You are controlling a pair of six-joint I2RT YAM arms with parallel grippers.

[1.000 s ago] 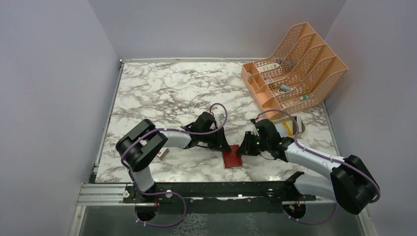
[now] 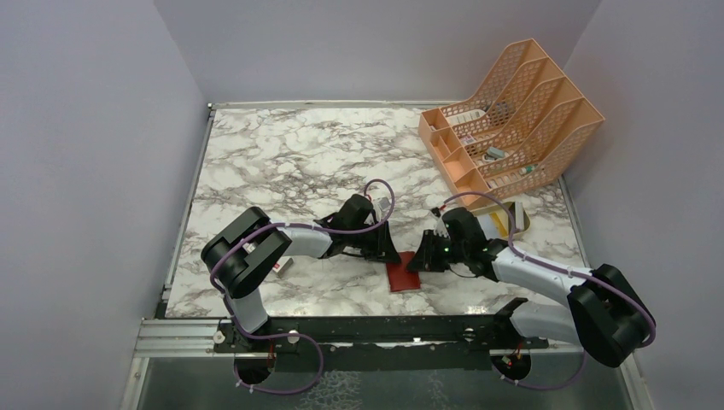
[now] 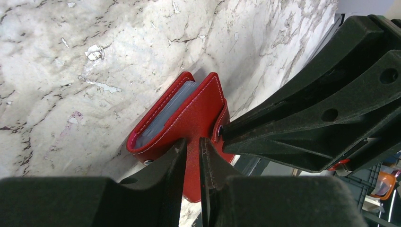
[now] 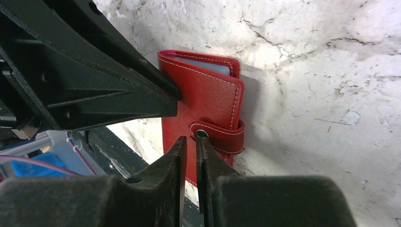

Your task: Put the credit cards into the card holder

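The red leather card holder is on the marble table near the front edge, between both arms. In the left wrist view the holder shows its opening, with clear sleeves between the covers; whether cards fill them cannot be told. My left gripper is shut on its red leather, fingers close together. From the opposite side my right gripper is shut on it by the strap with its snap. Exact contact is partly hidden behind the fingers.
An orange slatted rack with small items stands at the back right. Behind the right arm lies a tray, and a small white box sits by the left arm. The back left of the table is clear.
The right arm has shifted very slightly, its rear moving up in the top view. My left arm and the card holder look unmoved.
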